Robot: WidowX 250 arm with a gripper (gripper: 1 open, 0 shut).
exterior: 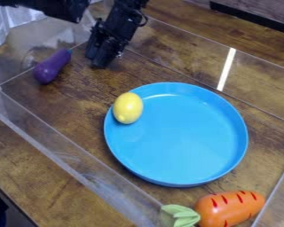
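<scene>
My gripper [106,46] is a dark shape at the top left, over the table a little above and right of a purple eggplant [51,66]; whether it is open or shut cannot be made out. A blue plate [180,142] lies at the centre right with a yellow egg-shaped object [128,108] on its left part.
An orange toy carrot [227,207] with a pale green top lies at the bottom right. Clear plastic edges run along the left. A white strip [226,69] marks the bare wooden surface at the upper right.
</scene>
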